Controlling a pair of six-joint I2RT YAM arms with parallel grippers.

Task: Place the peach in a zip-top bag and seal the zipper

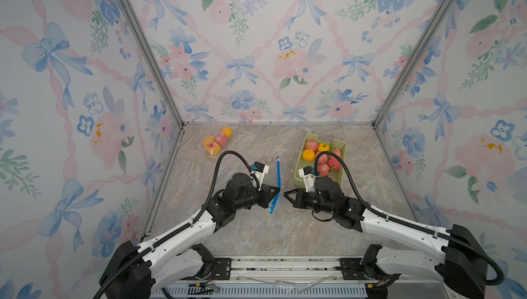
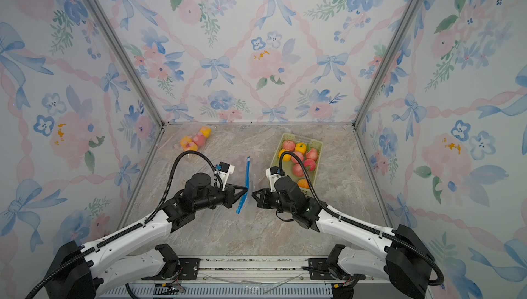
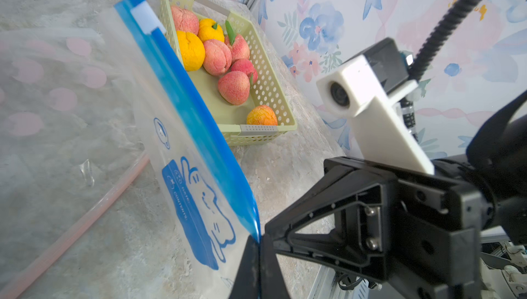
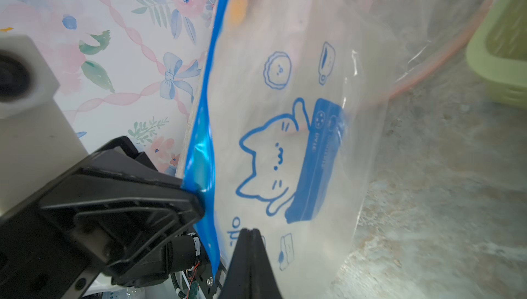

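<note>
A clear zip top bag (image 3: 205,205) with a blue zipper edge and a white slider at its far end hangs upright between the arms. My left gripper is shut on its blue edge, near the end closest to me. My right gripper is shut with nothing between its fingers, close beside the bag and apart from the blue edge. No fruit shows inside this bag. Several pink peaches (image 3: 217,57) lie in the green basket (image 3: 269,79) at the back right.
A clear bag of fruit (image 1: 216,140) lies at the back left. A clear sheet or bag with pink dots and a pink strip (image 3: 82,227) lies flat on the table. Yellow and orange fruit (image 3: 190,50) share the basket. The front of the table is clear.
</note>
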